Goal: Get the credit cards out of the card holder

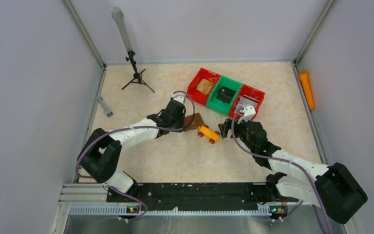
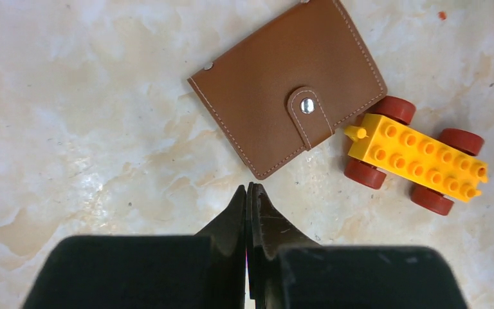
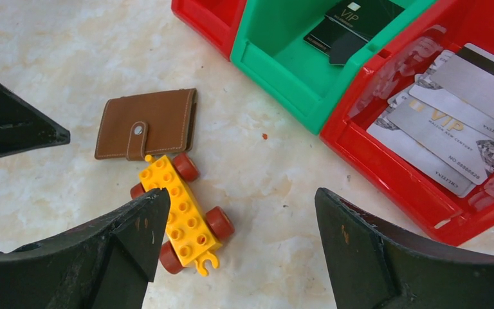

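Observation:
A brown leather card holder [image 2: 276, 77] lies flat on the table, its strap snapped down. No card shows at its edges. My left gripper is shut with nothing between its fingers, the tips just short of the holder's near corner in the left wrist view. The right wrist view shows the holder [image 3: 148, 122] with a black tip of the left gripper to its left, apart from it. My right gripper stands open and empty, over bare table between the toy car and the bins.
A yellow toy car [image 2: 418, 154] with dark red wheels stands against the holder's corner. Behind stand a red bin [image 1: 193, 91], a green bin [image 3: 273, 77] with black cards, and another red bin [image 3: 386, 174] with silver cards. The table's front left is clear.

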